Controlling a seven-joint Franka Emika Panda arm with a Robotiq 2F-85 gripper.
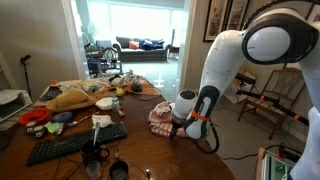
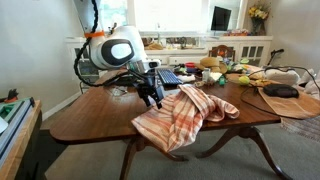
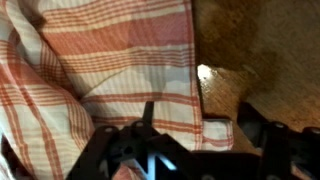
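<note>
An orange-and-white striped cloth (image 2: 177, 124) lies rumpled over the edge of the wooden table, part of it hanging down. In the wrist view the cloth (image 3: 125, 60) fills the left and middle, with its straight hem and a small corner reaching between my fingers. My gripper is open, its fingers well apart: one over the cloth, the other over bare wood. In the second exterior view the gripper (image 2: 152, 99) points down at the cloth's far left side. Whether the fingertips touch the cloth or the table, I cannot tell.
A black keyboard (image 1: 75, 143), a dark mug (image 1: 94, 155) and a black cup (image 1: 119, 169) stand on the left of the table (image 1: 165, 160). Several other items crowd the far left. Bare wood lies in front of the cloth.
</note>
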